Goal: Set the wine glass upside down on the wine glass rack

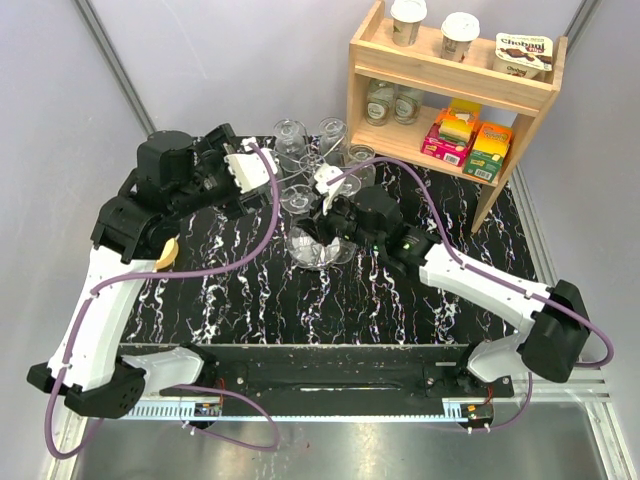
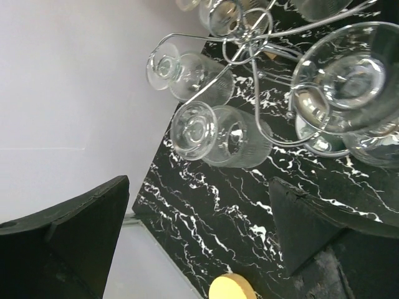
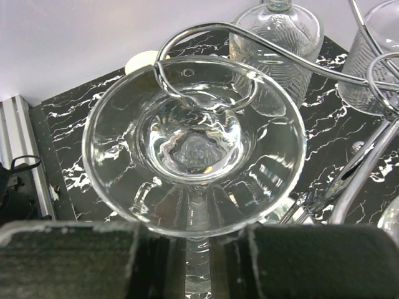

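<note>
The clear wine glass (image 3: 287, 168) hangs upside down, foot uppermost, with my right gripper shut on it near the stem. From above, its bowl (image 1: 312, 252) shows below that gripper. A wire loop of the metal wine glass rack (image 3: 215, 27) overlaps the glass foot; whether the foot rests in it I cannot tell. In the left wrist view the wine glass (image 2: 356, 81) lies close to the rack's ring (image 2: 257, 93). My left gripper is open and empty, left of the rack, its fingers (image 2: 68, 240) wide apart.
Other upside-down glasses (image 2: 237, 140) hang on the rack's left and far sides. A wooden shelf (image 1: 455, 75) with cups and boxes stands at the back right. A round yellow object (image 2: 230, 288) lies on the black marbled table, whose front is clear.
</note>
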